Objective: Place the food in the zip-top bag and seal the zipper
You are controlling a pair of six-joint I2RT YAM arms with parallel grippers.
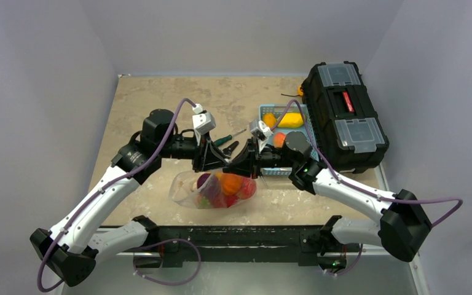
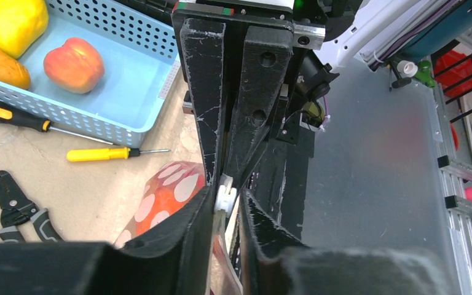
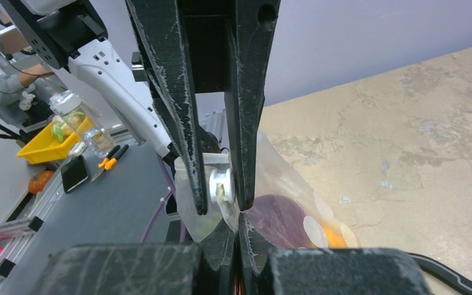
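Note:
The clear zip top bag [image 1: 185, 189], with red, orange and purple food inside, lies under both grippers near the front of the table. Its white zipper slider [image 3: 221, 184] sits between the fingers of my left gripper, which is part open, with a gap showing on one side of the slider. Facing it, my right gripper is shut on the bag's upper edge right beside the slider. In the top view the fingertips nearly meet and hide the zipper; whether it is sealed cannot be seen.
Behind the right arm stands a blue basket [image 2: 118, 46] holding a peach [image 2: 74, 65] and yellow fruit. Pliers [image 2: 21, 206] and screwdrivers [image 2: 98, 154] lie close to the bag. A black toolbox [image 1: 344, 117] fills the back right; the back left is clear.

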